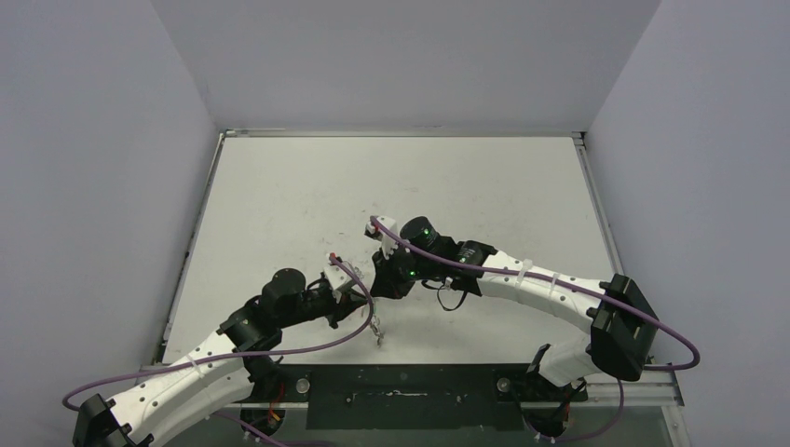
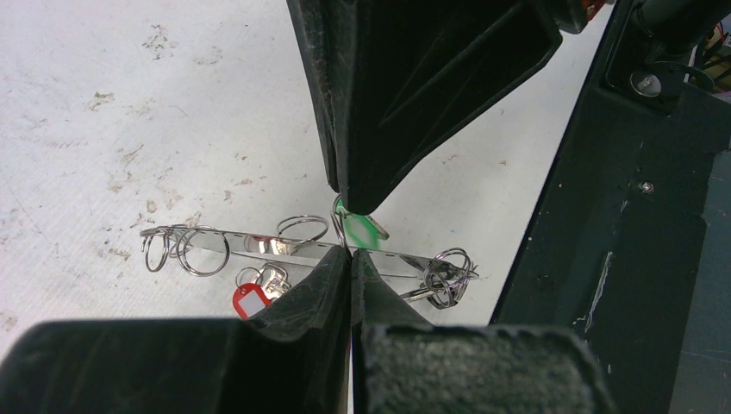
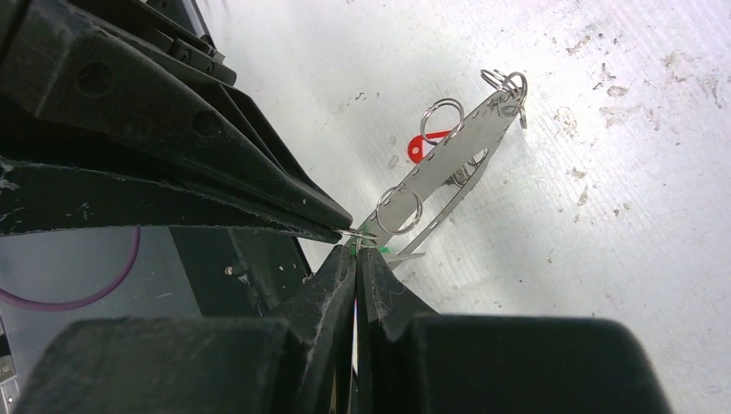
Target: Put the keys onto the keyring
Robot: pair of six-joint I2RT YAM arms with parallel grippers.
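Note:
A bent metal strip [image 2: 267,246] carries several wire rings and lies below both grippers. My left gripper is shut near its middle, and a small wire ring [image 2: 338,221] rises from its fingertips. My right gripper is shut close to that ring, its tip almost touching the left fingertips; whether anything thin is pinched there is hard to see. Behind the tips shows a green tag [image 2: 360,229] with a metal key [image 3: 405,257] beside it, partly hidden. A red-tagged key [image 2: 251,300] hangs by small rings at the strip.
At the strip's end are clustered rings [image 2: 446,278]. The dark front edge [image 1: 415,396] of the table runs close to the grippers. The white table [image 1: 391,168] is bare toward the back, and both arms crowd together at the front middle.

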